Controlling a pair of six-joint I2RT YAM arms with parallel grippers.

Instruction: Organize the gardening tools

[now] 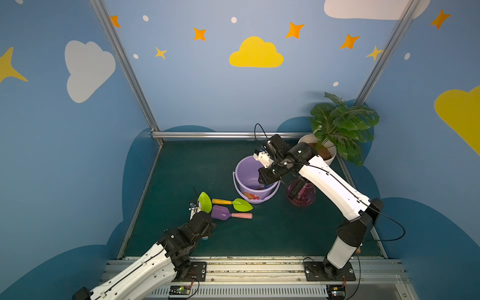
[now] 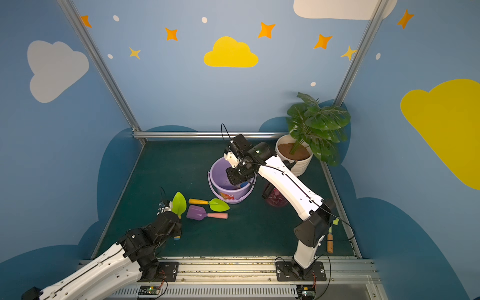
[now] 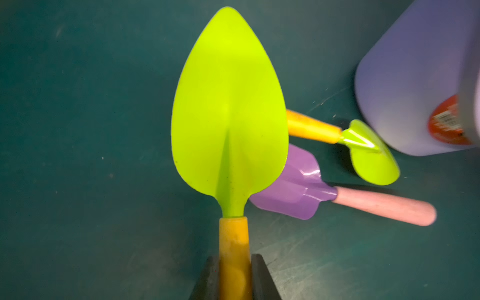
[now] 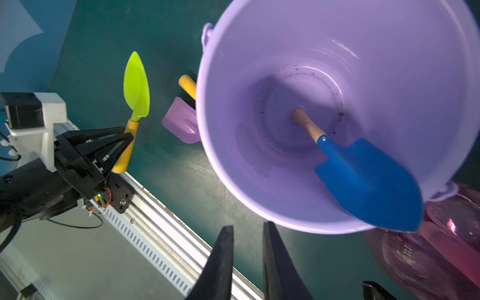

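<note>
My left gripper is shut on the yellow handle of a green trowel (image 3: 227, 110), held off the floor with its blade pointing away from the gripper. A second green trowel with a yellow handle (image 3: 314, 128) lies beside the purple bucket (image 3: 400, 85). Close by is a purple shovel (image 3: 295, 187) with a pink handle. A blue trowel (image 4: 370, 180) rests inside the bucket, handle end down, its blade leaning on the rim. Over the bucket's near side, my right gripper has its fingers slightly apart; only floor shows between them.
A pink translucent vessel (image 1: 301, 194) stands right of the bucket, partly under the right arm. Behind it is a potted plant (image 1: 325, 145). A wooden-handled tool (image 2: 330, 242) lies by the right wall. The left and back floor is clear.
</note>
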